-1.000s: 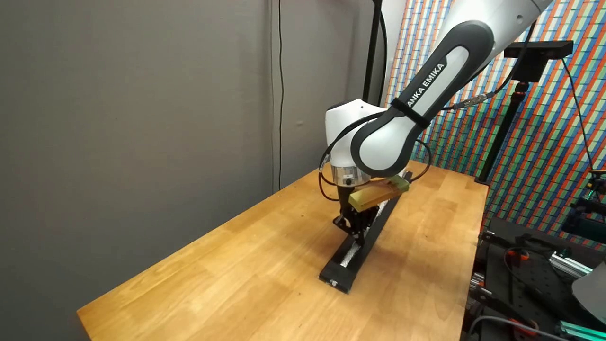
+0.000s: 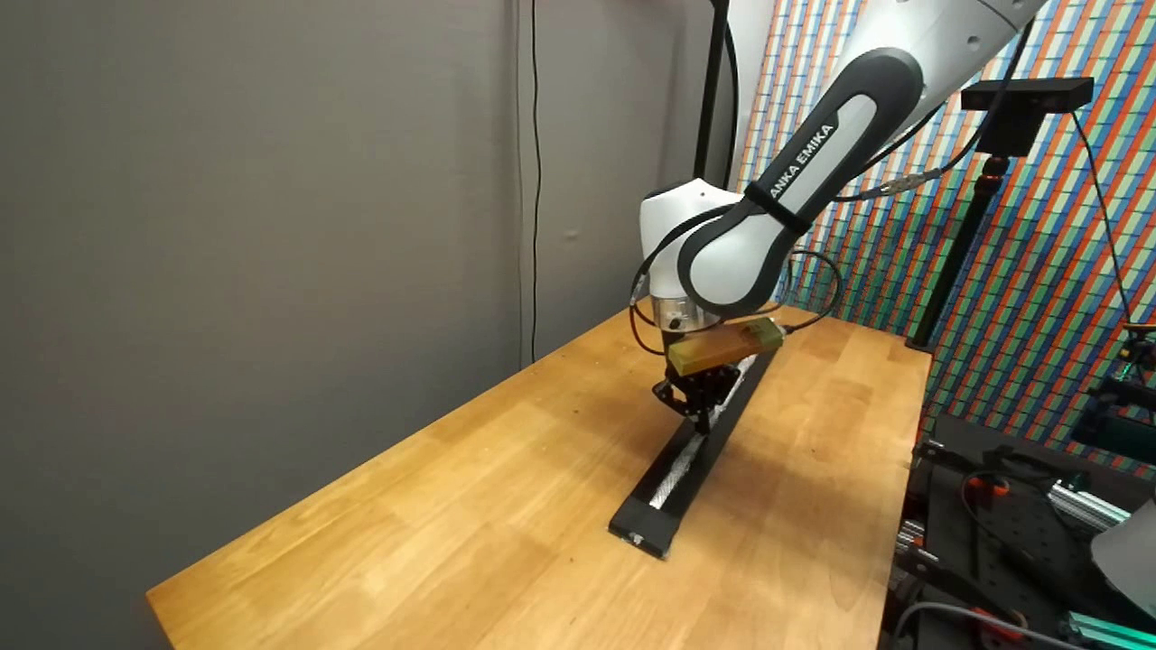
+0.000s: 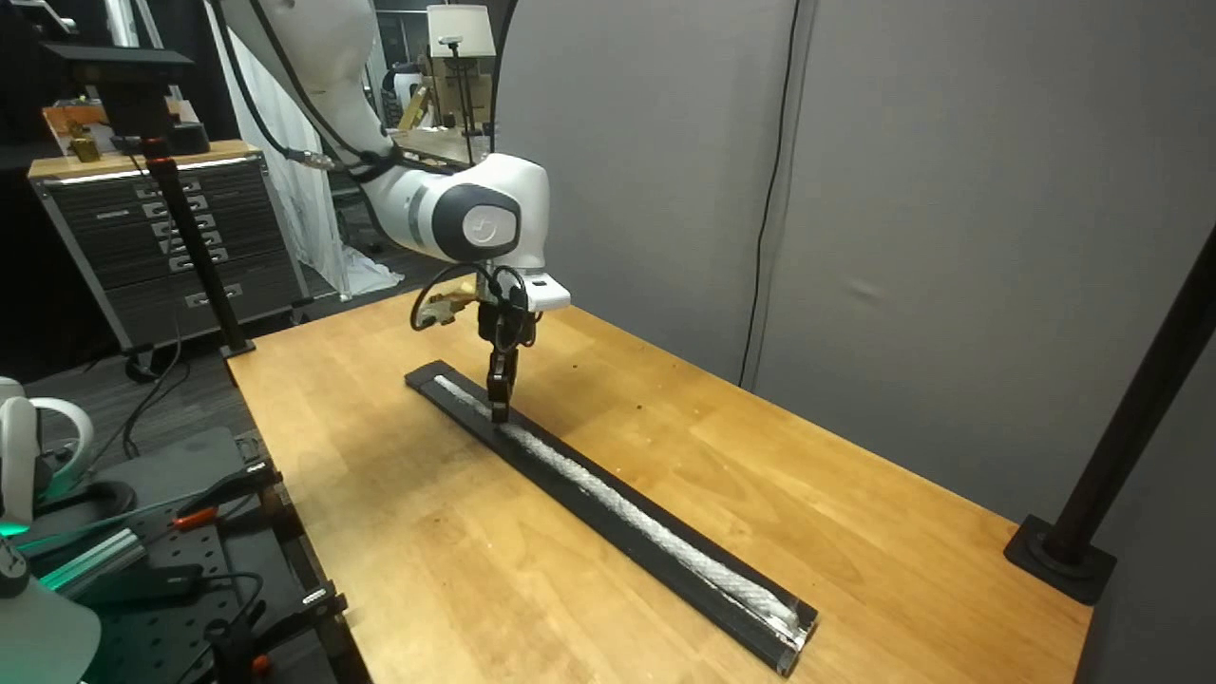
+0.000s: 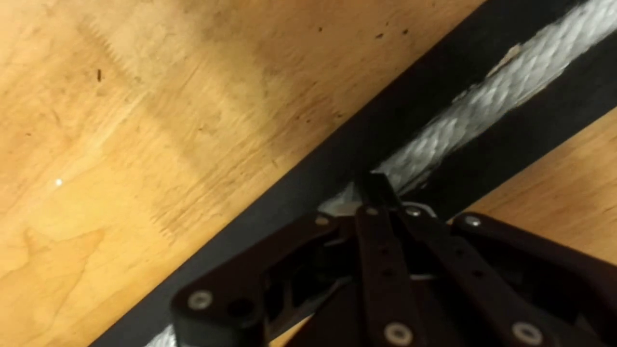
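A long black strip with a lengthwise slot [image 2: 639, 511] lies on the wooden table. White braided rope [image 3: 655, 526] runs along the slot; in the second exterior view it stands somewhat proud toward the near right end. My gripper is shut and points down at the rope, its fingertips at the slot. Seen from the second exterior side, the gripper [image 3: 501, 416] is over the strip's far left part. Nothing shows between the fingers. Where the tips meet the rope is hidden, so I cannot tell how firmly they touch.
Bare tabletop [image 2: 433, 520] surrounds the strip on both sides. A black post with a base plate [image 3: 1060, 559] stands at the table's right in the second exterior view. Another camera stand [image 2: 959, 255] is at the back. A grey wall borders one long side.
The strip has stayed in place.
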